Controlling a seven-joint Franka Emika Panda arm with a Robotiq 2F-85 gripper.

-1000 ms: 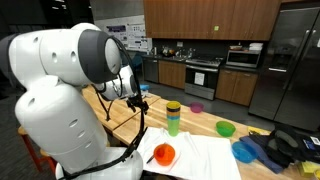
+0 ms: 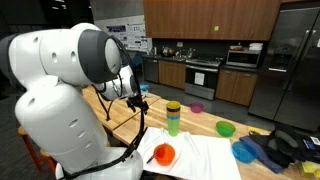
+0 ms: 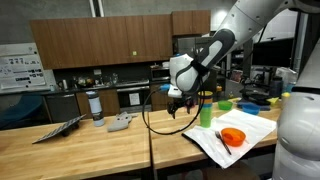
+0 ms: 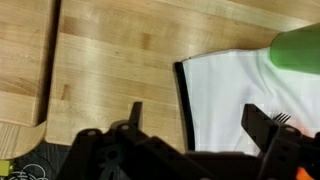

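My gripper stands open above the wooden table in the wrist view, its dark fingers wide apart with nothing between them. Below it lies the dark-edged corner of a white cloth (image 4: 225, 90). A green cylindrical container (image 2: 173, 127) with a yellow band near its top stands upright by the cloth's far left side. On the cloth sits an orange bowl (image 3: 233, 136). A fork (image 4: 281, 118) shows beside the bowl in the wrist view, partly covered by a finger. The gripper is apart from all of these.
Beyond the cloth are a green bowl (image 2: 225, 128) and a purple bowl (image 2: 197, 107). Blue dishes (image 2: 243, 152) and dark items (image 2: 282, 148) crowd the right. A metal canister (image 3: 95, 105) stands on the other table. Bare wood (image 4: 115, 60) lies left of the cloth in the wrist view.
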